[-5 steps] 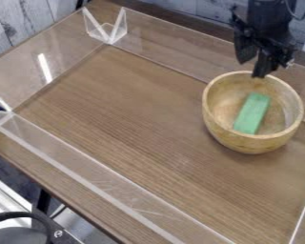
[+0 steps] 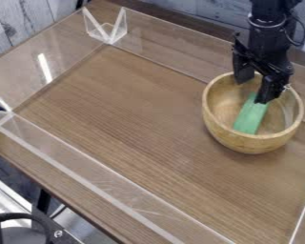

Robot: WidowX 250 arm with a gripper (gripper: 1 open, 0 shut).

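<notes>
A wooden bowl (image 2: 223, 130) sits on the right side of the wooden table, with a green elongated object (image 2: 251, 117) lying inside it. My dark gripper (image 2: 254, 74) reaches down from the top right over the back of the bowl, above the green object. It is open; its dark fingers stand out plainly against the light bowl.
The wide wooden table (image 2: 117, 95) is mostly clear to the left and front. A small clear wire-like holder (image 2: 104, 24) stands at the back left. Dark cables lie at the lower left beyond the table's edge.
My gripper has come down from above the back of the bowl, lower and nearer to the green object. The bowl and green object look unmoved.
</notes>
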